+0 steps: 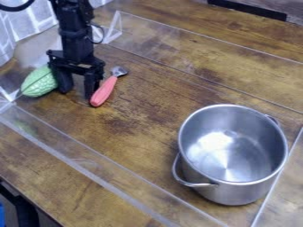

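Note:
My black gripper (78, 82) is low over the table at the upper left, between a pale green ridged vegetable (39, 82) and a red-handled utensil (104, 90) with a small metal end. Its fingers are dark and overlap both things' near sides, so whether it holds anything cannot be told.
A large steel pot (231, 155) with handles stands at the lower right. The middle and back of the wooden table (178, 62) are clear. Clear plastic edging runs along the left, beside a pale cloth at the upper left.

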